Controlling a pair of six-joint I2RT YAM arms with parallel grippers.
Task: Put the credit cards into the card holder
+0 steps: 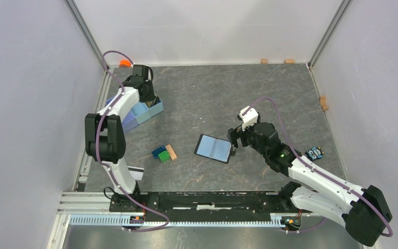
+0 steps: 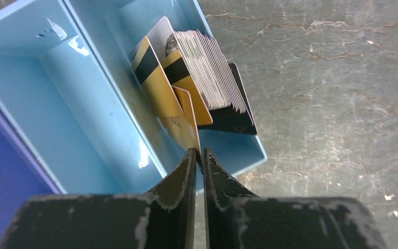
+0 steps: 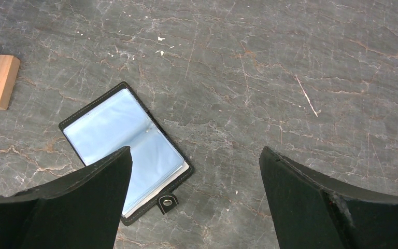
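Observation:
In the left wrist view, gold cards (image 2: pixel 157 78) with dark stripes lean in a light-blue compartment (image 2: pixel 249 165) beside a stack of white-edged cards (image 2: pixel 203 70) and a black card (image 2: pixel 231 123). My left gripper has its fingertips close together at the near end of one gold card. That card's lower corner reaches the narrow gap between them; whether it is pinched cannot be told. The card holder (image 3: pixel 115 124), black-edged with clear sleeves, lies open on the table. Above and beside it, my right gripper stands wide open and empty.
Left of the holder are a wooden block (image 1: pixel 171 152), a green brick (image 1: pixel 164 156) and a blue brick (image 1: pixel 158 151). A white card with a dark stripe (image 1: pixel 136 173) lies near the left arm's base. Behind the holder, the table is clear up to the small wooden pieces along the back wall.

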